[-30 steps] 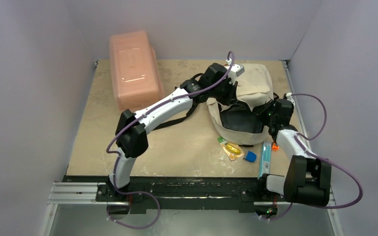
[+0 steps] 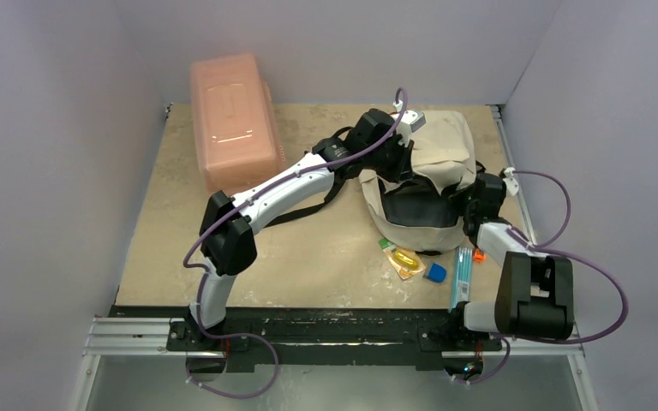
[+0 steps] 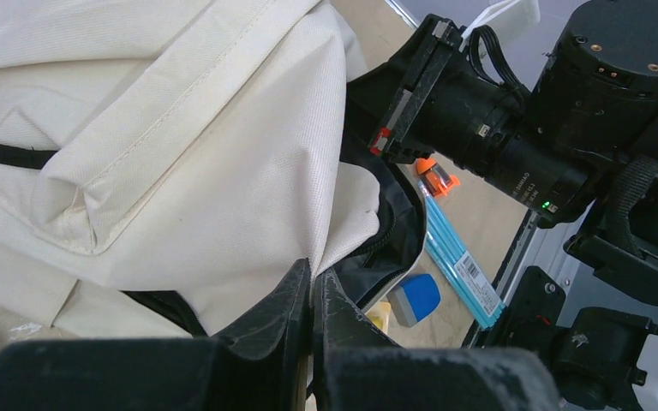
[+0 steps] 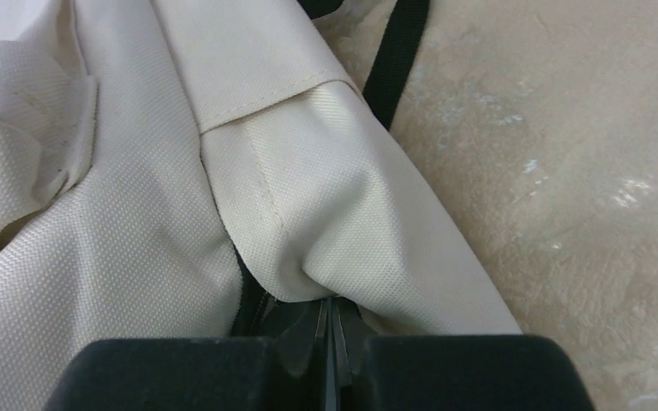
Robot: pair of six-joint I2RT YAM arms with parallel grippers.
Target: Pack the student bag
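The cream bag (image 2: 442, 141) stands at the right of the table with its dark opening (image 2: 418, 207) facing the front. Above its left side, my left gripper is shut on the bag's cloth, which gathers into a fold at the fingertips. At the opening's right edge, my right gripper is shut, its tips against a cream fold; whether any cloth is pinched there is hidden. In front of the bag lie a yellow item in a packet (image 2: 406, 261), a blue block (image 2: 435, 272), a light-blue pencil pack (image 2: 462, 276) and a small orange item (image 2: 479, 256).
A large pink-orange case (image 2: 236, 124) stands at the back left. A black strap (image 2: 304, 211) trails leftward from the bag under my left arm. The table's left and front-middle area is bare. A wall rises close behind my right arm.
My right arm has shifted slightly, its forearm a little further back and its gripper slightly lower at the opening's right edge. The left arm, bag and small items look unmoved.
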